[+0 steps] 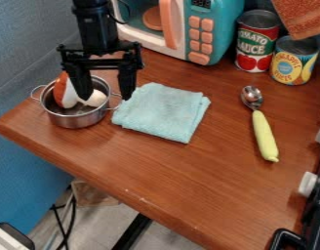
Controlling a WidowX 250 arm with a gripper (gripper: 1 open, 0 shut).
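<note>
My black gripper [100, 81] hangs over a steel pot [79, 115] at the left of the wooden table [176, 181]. In the pot are white items [94, 99] and an orange-red item [58, 89], partly hidden by the gripper. Whether the fingers hold anything or how wide they stand is hard to tell.
A folded light blue cloth [163, 117] lies right of the pot. A spoon with a yellow handle [264, 132] lies farther right. A toy microwave [189, 27], a tomato can [257, 44] and another can [295, 63] stand at the back. The front middle is clear.
</note>
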